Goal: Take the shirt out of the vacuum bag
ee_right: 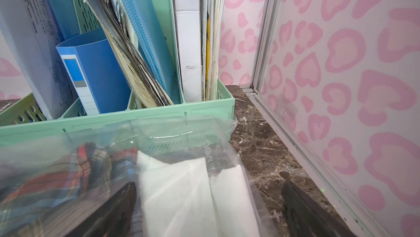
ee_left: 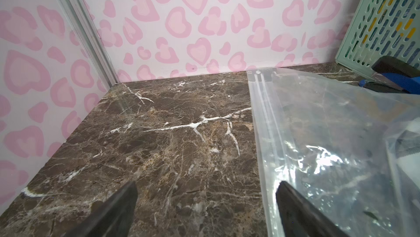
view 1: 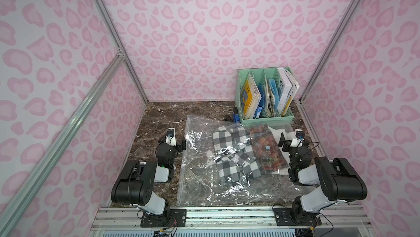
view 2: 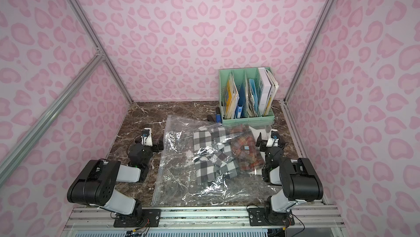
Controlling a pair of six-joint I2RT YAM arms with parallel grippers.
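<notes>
A clear vacuum bag (view 1: 196, 175) lies flat across the table, its zip edge along the left. Inside show a black-and-white checked shirt (view 1: 225, 143), a red plaid shirt (view 1: 266, 158) and white cloth (ee_right: 175, 193) at the right. My left gripper (view 1: 172, 144) hangs open just beside the bag's left edge, over bare marble, nothing between its fingers. My right gripper (view 1: 291, 143) stands open over the bag's right part, by the white cloth, holding nothing.
A green file holder (view 2: 247, 119) full of folders stands at the back right, behind the bag. A small blue-and-black item (view 2: 217, 118) lies beside it. Bare marble (ee_left: 183, 149) is free at the left and back left. Patterned walls close in three sides.
</notes>
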